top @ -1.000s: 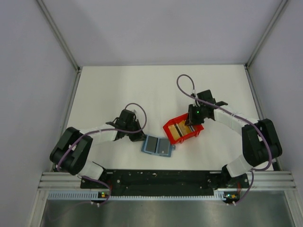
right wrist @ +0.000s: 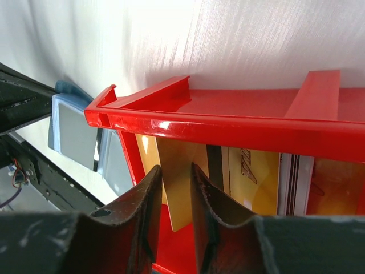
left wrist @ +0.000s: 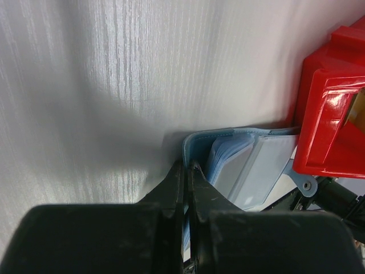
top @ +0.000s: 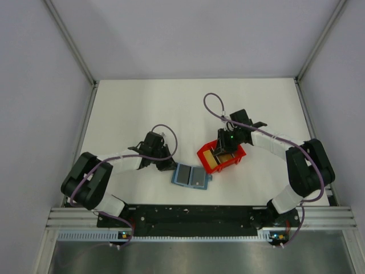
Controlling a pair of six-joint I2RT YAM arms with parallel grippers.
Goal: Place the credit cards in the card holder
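The blue card holder (top: 191,176) lies open on the table, clear sleeves showing. At its left edge my left gripper is shut, and the thin blue edge of the holder (left wrist: 214,137) runs in between its fingertips. A red tray (top: 203,153) to the right holds several cards on edge. Inside it, my right gripper is part open, its fingers in front of a gold card (right wrist: 179,197); whether they touch it is hard to tell. Yellow cards (right wrist: 256,177) stand farther right in the tray.
The tray's raised red rim (right wrist: 228,127) crosses just above the right fingertips. The tray stands close beside the holder's right edge. Behind both, the white table (top: 171,103) is clear.
The right gripper has moved left along the tray, from its right part toward the middle, and lower in among the cards. The left gripper and the holder have barely shifted.
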